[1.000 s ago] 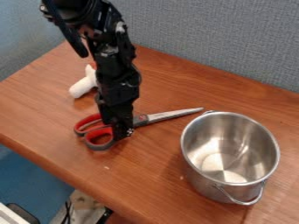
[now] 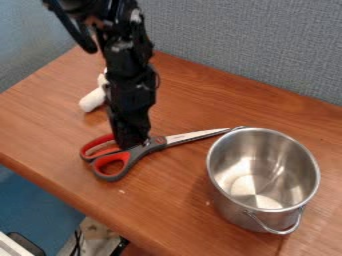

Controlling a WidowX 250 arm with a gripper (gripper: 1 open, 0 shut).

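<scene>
Red-and-black scissors [image 2: 189, 136] lie on the wooden table [image 2: 80, 200], blades pointing right, handles at the left. The black gripper [image 2: 130, 138] reaches down from the top onto the handle end, shut on the scissors near the handles; its fingertips are dark against them and hard to make out.
A steel pot [image 2: 263, 180] with a wire handle stands at the right, just beside the blade tips. A white cylindrical object [image 2: 92, 98] lies behind the arm at left. The table's edge drops off at lower left; the back middle is clear.
The gripper and upper arm have shifted slightly left, and the scissors' handles have moved a little with them. The pot is unmoved.
</scene>
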